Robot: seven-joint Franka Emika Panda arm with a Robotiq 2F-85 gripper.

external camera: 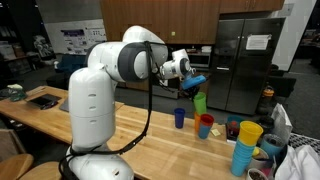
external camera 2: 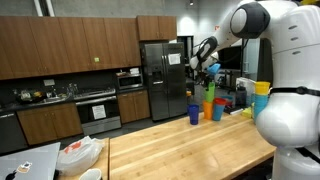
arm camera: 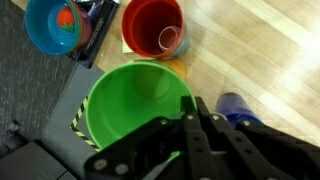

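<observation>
A green cup (external camera: 200,103) hangs from my gripper, which is shut on its rim. Looking down in the wrist view, I see into the green cup (arm camera: 128,103), and it appears empty. Just below it an orange cup (external camera: 197,121) stands on the table, mostly covered by the green one in the wrist view. Beside that are a red cup (arm camera: 152,24) and a dark blue cup (arm camera: 233,106), both upright on the wood. In the second exterior view the green cup (external camera 2: 210,93) is above the other cups.
Stacked light blue and yellow cups (external camera: 243,155) stand at the table's right, near a white cloth or bag (external camera: 302,160). A teal cup (arm camera: 50,28) holds a small red item. The front of the wooden table (external camera: 165,155) is clear.
</observation>
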